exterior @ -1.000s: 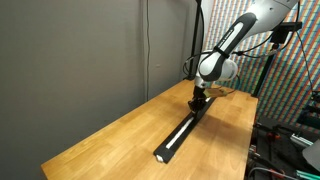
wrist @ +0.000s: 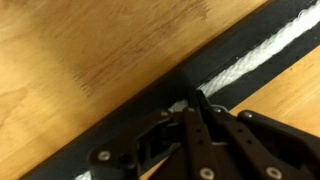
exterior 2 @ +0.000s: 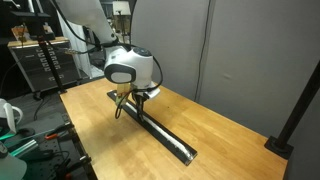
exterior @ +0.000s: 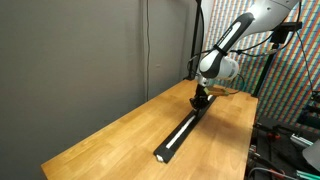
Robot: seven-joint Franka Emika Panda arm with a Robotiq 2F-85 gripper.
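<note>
A long black strip lies diagonally on the wooden table, with a white rope along its middle. In exterior view 2 the same black strip runs from beneath the arm toward the front right. My gripper is down at the strip's far part. The wrist view has the dark gripper shut, its tips at the white braided rope. Whether any rope is caught between the tips is hidden. Behind the fingers, the gripper body covers part of the strip and rope.
The wooden table is bare on both sides of the strip. A tall grey panel stands along one side. Dark equipment sits by the table's right edge, with cables near the arm.
The arm's white upper part has shifted slightly, while the gripper stays low at the strip. The black strip lies in the same place.
</note>
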